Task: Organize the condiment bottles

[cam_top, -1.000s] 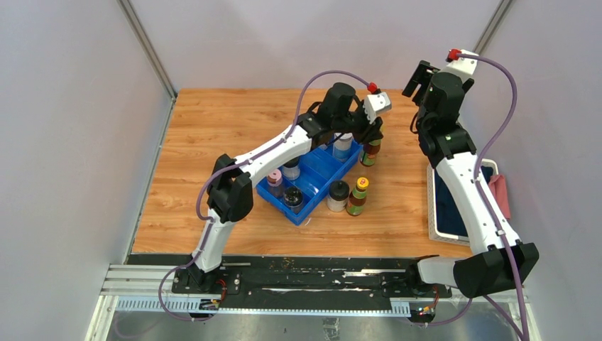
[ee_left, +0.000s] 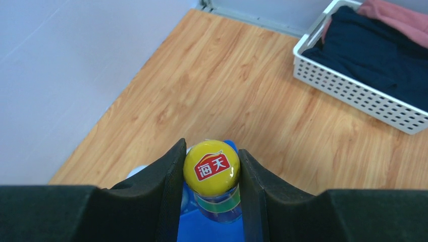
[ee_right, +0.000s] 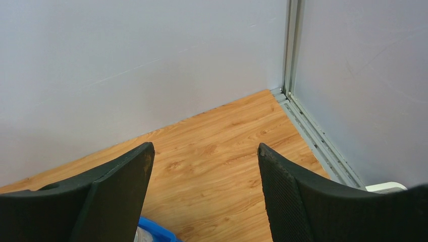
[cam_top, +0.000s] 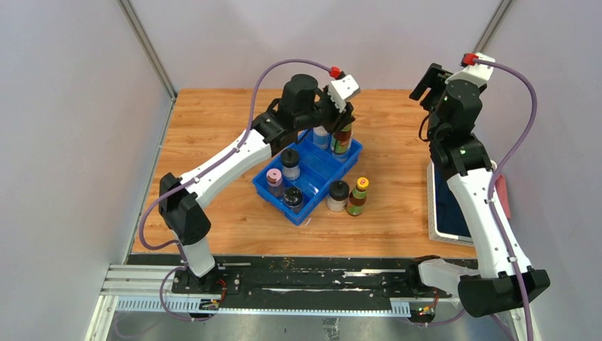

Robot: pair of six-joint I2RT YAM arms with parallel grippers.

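Note:
My left gripper is shut on a yellow-capped bottle [ee_left: 211, 168], held over the back part of the blue caddy [cam_top: 320, 176]. In the top view the caddy holds a black-lidded jar [cam_top: 290, 163], a pink-capped jar [cam_top: 275, 182], another dark-lidded jar [cam_top: 292, 199] and blue-labelled containers [cam_top: 321, 138] at the back. A black-lidded jar [cam_top: 338, 195] and a yellow-capped brown bottle [cam_top: 357, 197] stand on the table to its right. My right gripper is raised at the back right, fingers apart, nothing between them.
A white basket [ee_left: 348, 88] with dark and pink cloths lies at the right of the wooden table. The table's left and back right are clear. Walls border the back and sides.
My left gripper has moved left with the bottle, from beside the caddy to over it. My right arm has shifted slightly rightward.

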